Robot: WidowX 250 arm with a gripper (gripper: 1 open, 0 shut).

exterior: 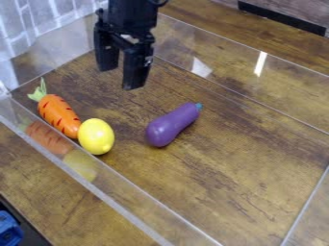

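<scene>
My black gripper (121, 67) hangs at the top middle, over the wooden floor of a clear-walled pen, with its two fingers apart and nothing visible between them. Below it and to the left lie an orange toy carrot (60, 114) with a pale green top and a yellow oval object (95, 136), like a lemon. A purple toy eggplant (172, 125) lies below and right of the gripper, apart from it.
A clear plastic wall (141, 209) runs along the lower left, with another across the back. A blue object (8, 229) sits outside at the bottom left corner. The floor at the right is bare.
</scene>
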